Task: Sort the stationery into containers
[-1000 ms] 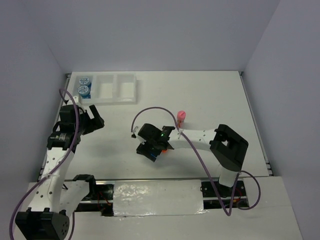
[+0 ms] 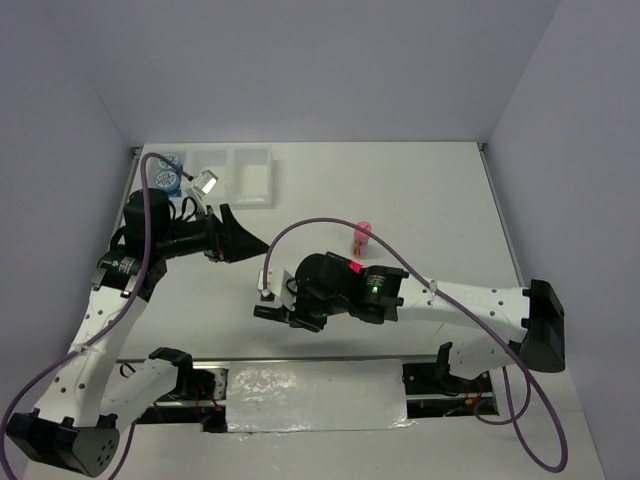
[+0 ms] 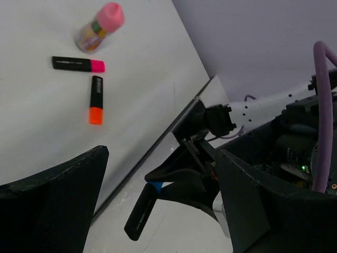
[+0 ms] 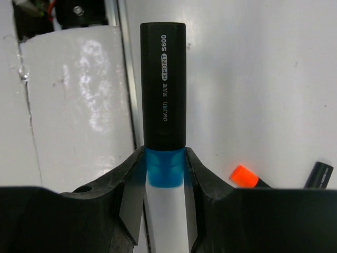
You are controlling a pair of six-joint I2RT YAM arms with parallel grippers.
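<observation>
In the right wrist view, my right gripper is shut on the blue end of a black highlighter (image 4: pixel 163 87), whose black barrel points away from the fingers. My left gripper (image 2: pixel 245 240) stands open over the middle of the table, empty, facing the right one. The left wrist view shows the same blue-ended highlighter (image 3: pixel 141 212) held beyond the left fingers (image 3: pixel 79 184). On the table lie a pink-ended highlighter (image 3: pixel 76 64) and an orange-ended highlighter (image 3: pixel 96 100). Nearby is a clear bottle with a pink cap (image 3: pixel 109 18) and coloured contents.
A white compartment tray (image 2: pixel 252 203) stands at the back left, with blue round-topped items (image 2: pixel 168 180) in its left compartment. Its other visible compartments look empty. The table's back right is clear.
My left arm has swung right and toward the middle, nearing the right gripper. The right gripper has moved slightly left and forward with the highlighter; its forearm has swung out to the right.
</observation>
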